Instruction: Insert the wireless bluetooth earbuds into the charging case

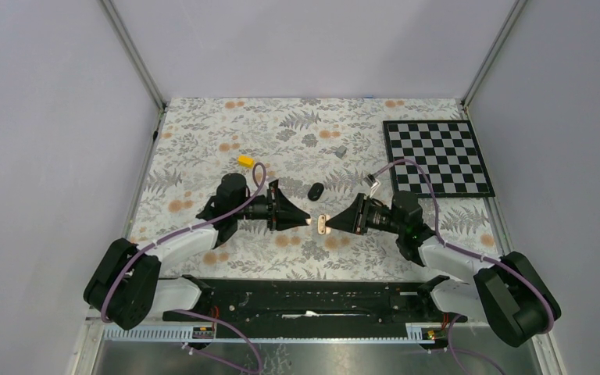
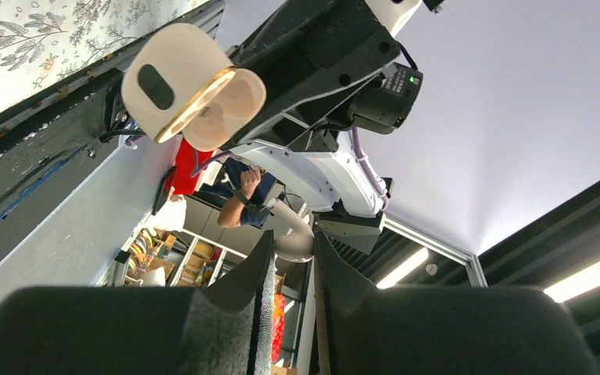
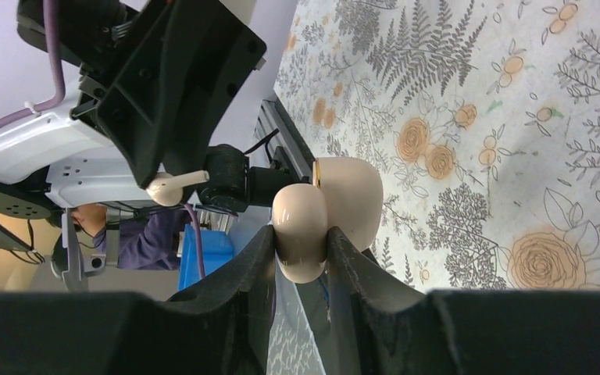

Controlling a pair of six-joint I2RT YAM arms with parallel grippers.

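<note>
A pale earbud (image 2: 294, 245) sits between the fingertips of my left gripper (image 1: 307, 222), its stem pointing away from them. My right gripper (image 1: 330, 224) is shut on the cream charging case (image 3: 300, 234), with one finger on each side of it. The case (image 2: 238, 101) has its lid (image 2: 173, 76) raised, and hollows show inside it in the left wrist view. Seen from the right wrist, the earbud (image 3: 173, 187) is left of the case. A small gap separates earbud and case in the top view.
A black oval object (image 1: 316, 191) lies behind the two grippers. Farther off are a yellow block (image 1: 245, 161), a small grey piece (image 1: 341, 151) and a checkered board (image 1: 437, 158). Patterned table in front of the grippers is bare.
</note>
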